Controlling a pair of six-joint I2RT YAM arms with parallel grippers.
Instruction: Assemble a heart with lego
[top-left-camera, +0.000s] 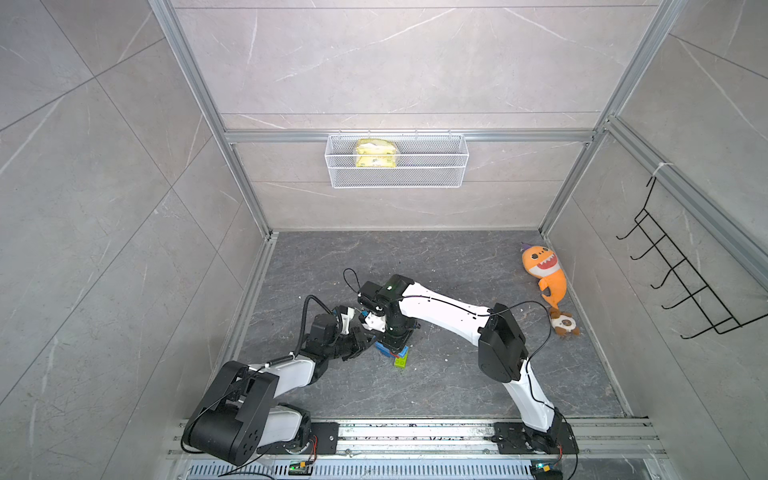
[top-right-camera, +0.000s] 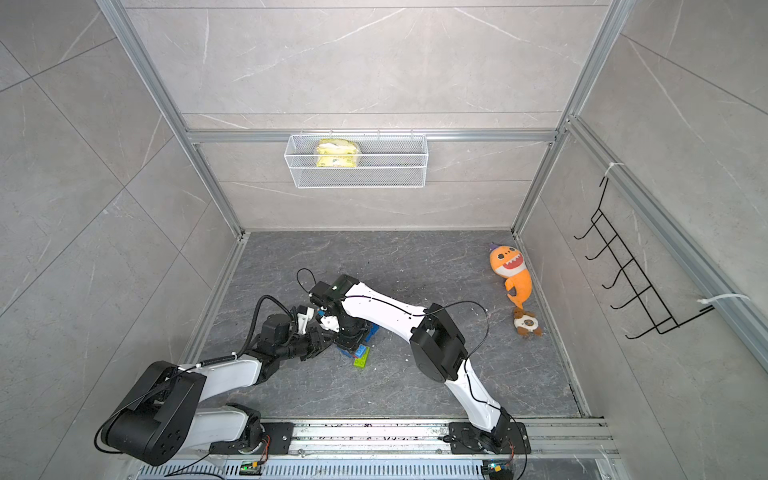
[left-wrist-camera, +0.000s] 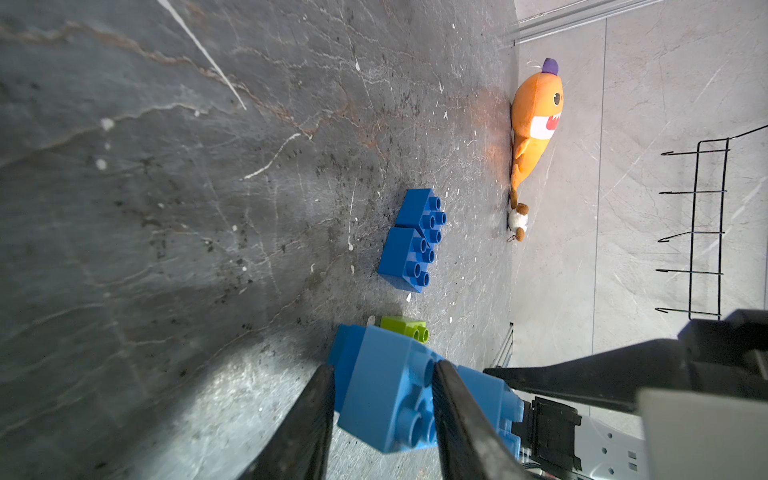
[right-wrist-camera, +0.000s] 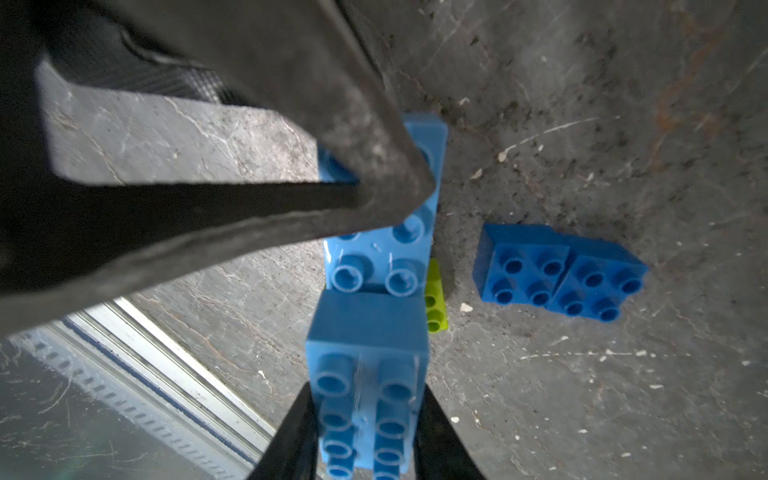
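My left gripper has its fingers around the end of a light blue brick assembly (left-wrist-camera: 376, 384); whether they press on it is unclear. My right gripper (top-left-camera: 376, 336) is over the same assembly; in the right wrist view a light blue brick (right-wrist-camera: 368, 376) sits between its fingertips. Two darker blue bricks (right-wrist-camera: 520, 264) lie side by side on the table, near a lime green brick (right-wrist-camera: 434, 296) partly hidden under the light blue assembly.
An orange shark plush (top-left-camera: 544, 268) and a small brown-and-white plush (top-left-camera: 563, 323) lie at the right wall. A white wire basket (top-left-camera: 432, 160) hangs on the back wall, a black hook rack (top-left-camera: 680, 280) on the right wall. The table's back is clear.
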